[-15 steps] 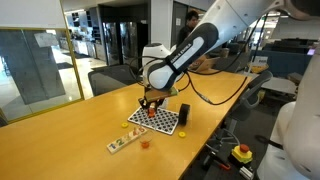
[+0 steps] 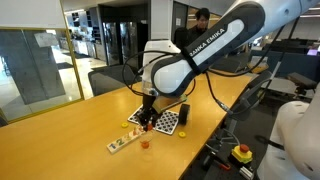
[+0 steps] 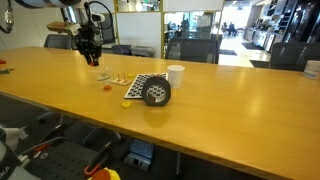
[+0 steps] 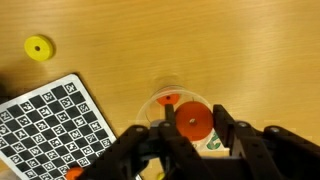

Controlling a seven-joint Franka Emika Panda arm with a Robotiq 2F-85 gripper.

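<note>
My gripper is shut on an orange-red disc (image 4: 194, 121), seen face-on between the fingertips in the wrist view. Just beneath the held piece is a clear round cup (image 4: 150, 107), with another orange disc (image 4: 169, 99) showing inside its rim. From exterior view 1, the gripper (image 2: 147, 127) hangs above the cup area, where a red disc (image 2: 145, 144) shows low on the table. How high the held disc is above the rim, I cannot tell. In exterior view 2 the gripper (image 3: 93, 65) is small and dark.
A black-and-white checkered board (image 4: 50, 130) lies beside the cup. A yellow disc (image 4: 40, 47) rests on the wood table. A pale block with pegs (image 2: 126, 140) lies to the left of the gripper in exterior view 1. A white cup (image 3: 176, 76) and dark round object (image 3: 157, 92) stand beyond the board.
The arm has swung from over the checkered board toward the near side of the table, carrying the red disc to above the clear cup.
</note>
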